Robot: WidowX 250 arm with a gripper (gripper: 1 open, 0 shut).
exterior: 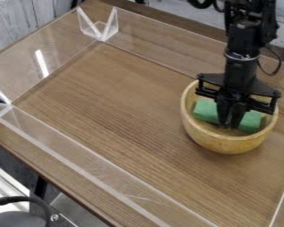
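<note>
A black robot gripper (237, 105) hangs down into a tan round bowl (224, 139) on the right side of the wooden table. Inside the bowl lies a green object (208, 112), partly hidden behind the gripper's fingers. The fingertips are at the green object, but whether they close on it cannot be seen.
The wooden table (106, 106) is largely bare on the left and middle. A clear plastic piece (98, 27) stands at the back left. A dark object (17, 213) sits off the table's near-left corner.
</note>
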